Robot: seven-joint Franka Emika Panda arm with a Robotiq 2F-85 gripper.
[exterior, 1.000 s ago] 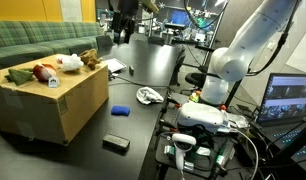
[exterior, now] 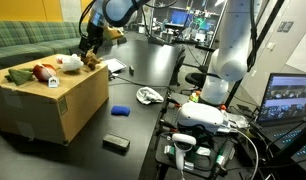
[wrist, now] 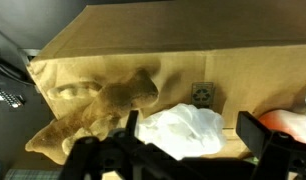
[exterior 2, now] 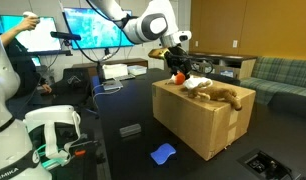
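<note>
My gripper point(exterior: 101, 37) hangs above the cardboard box point(exterior: 85, 103), near its far end. In the wrist view its two dark fingers point(wrist: 255, 137) stand wide apart, so it is open with nothing held. A crumpled white thing point(wrist: 181, 130), like a cloth or bag, lies below and between them. Beside it on the box rests a brown plush toy point(wrist: 105, 108), partly behind one finger. A red and white object point(wrist: 289, 124) shows at the right edge. In the second exterior view the gripper point(exterior 2: 176, 48) is above the crumpled white thing.
On the box's near end, a red and white object and a dark green one point(exterior: 20, 76) sit. A blue object point(exterior: 120, 109) and a grey block point(exterior: 116, 143) lie on the dark table top, with clear space around them. A laptop point(exterior: 288, 105) stands at right.
From the right of the box, my gripper has swung left to above its far end. The objects on the box and table look unmoved.
</note>
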